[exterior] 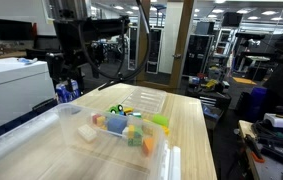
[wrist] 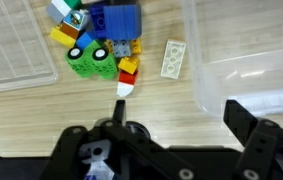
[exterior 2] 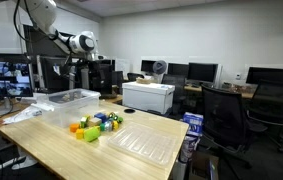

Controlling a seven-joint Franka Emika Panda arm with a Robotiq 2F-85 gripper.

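Observation:
My gripper stands open in the wrist view, its black fingers wide apart with nothing between them. It hangs above the wooden table; in exterior view 1 the gripper (exterior: 67, 73) appears near the blue carton. Coloured toy blocks lie clustered at the upper left of the wrist view, among them a blue block (wrist: 123, 22), a green wheeled piece (wrist: 93, 62) and a red block (wrist: 128, 78). Apart from them rests a flat whitish studded brick (wrist: 173, 60). In exterior view 2 the blocks (exterior 2: 91, 130) sit on the table between two containers.
A clear plastic bin (wrist: 199, 88) occupies the right of the wrist view. The shallow grid-bottomed tray (wrist: 16, 50) lies on the other side of the blocks. By the table's edge stands a blue carton (exterior 2: 192, 132). Bare tabletop (exterior 2: 81, 155) lies in front of the blocks.

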